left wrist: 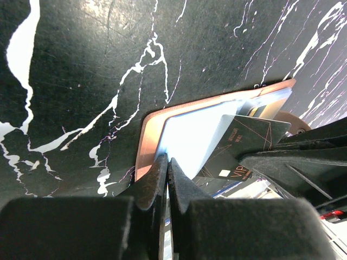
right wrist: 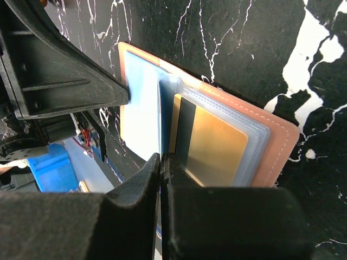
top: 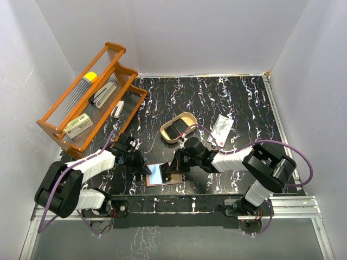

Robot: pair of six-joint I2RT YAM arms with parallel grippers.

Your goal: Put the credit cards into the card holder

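The open card holder point(top: 174, 180) lies on the table near its front edge, tan outside with clear sleeves. On one side is a pale blue-white sleeve point(right wrist: 141, 92); on the other, a gold card point(right wrist: 217, 141) sits in a pocket. My right gripper is shut on a black card with "VIP" lettering, which stands tilted over the holder's middle, edge-on in the right wrist view. Whether its lower edge is inside a pocket cannot be told. My left gripper is shut at the outer edge of the pale sleeve; whether it pinches the sleeve is unclear.
A tan basket point(top: 164, 135) with dark contents stands behind the holder, and a flat white item point(top: 222, 130) with dark printing lies to its right. A wooden rack point(top: 100, 89) with a stapler point(top: 103, 94) and boxes fills the left back. The back right table is clear.
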